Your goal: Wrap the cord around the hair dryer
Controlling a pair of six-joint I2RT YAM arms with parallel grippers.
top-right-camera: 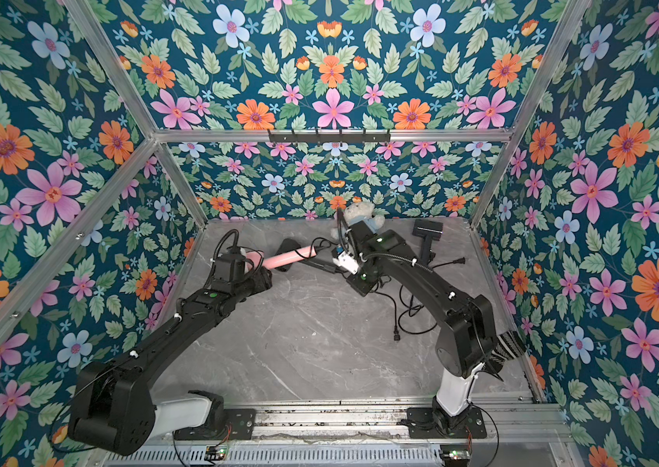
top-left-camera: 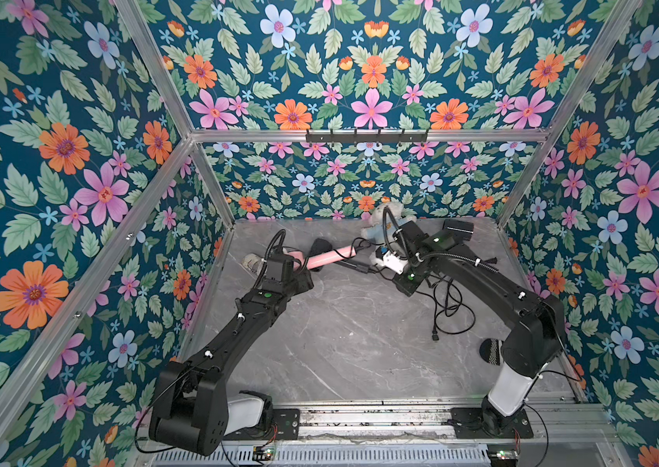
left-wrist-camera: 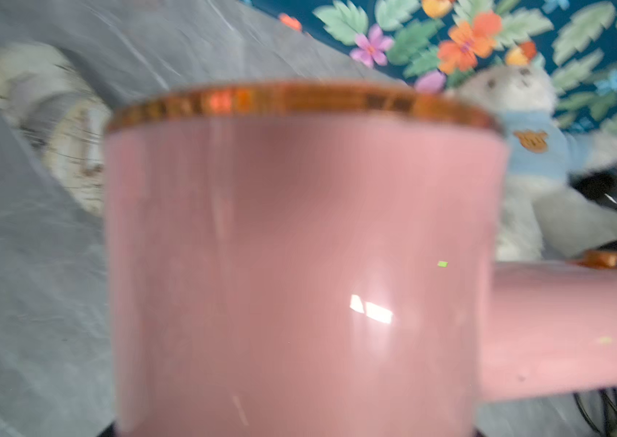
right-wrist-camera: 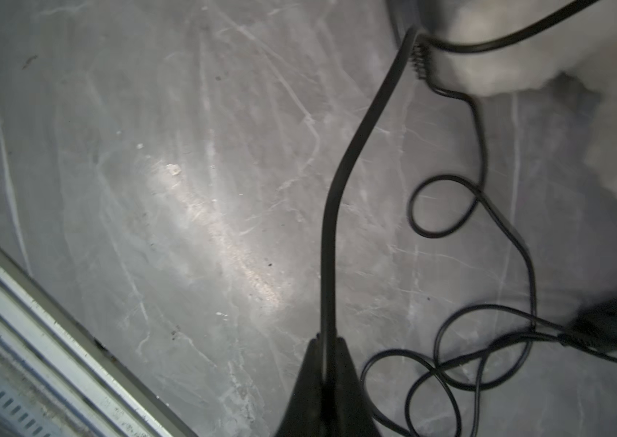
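The pink hair dryer [left-wrist-camera: 301, 255] fills the middle of the left wrist view, its copper-coloured rim on top and its handle pointing right. My left gripper [top-left-camera: 296, 268] holds it by the body. Only the fingers' dark ends show, at the lower edge of the left wrist view. The black cord [right-wrist-camera: 328, 240] runs up from my right gripper, which is shut on it. Looser coils and the plug [top-left-camera: 434, 336] lie on the table right of centre. In the top left view the cord passes near the end of the pink handle [top-left-camera: 331, 257].
A teddy bear [left-wrist-camera: 538, 145] sits at the back, partly behind the right arm. Dark hammer-shaped objects lie at the back right [top-right-camera: 426, 228] and behind the handle [top-left-camera: 320, 247]. A pale patterned object [left-wrist-camera: 75, 138] is at the left. The table's front middle is clear.
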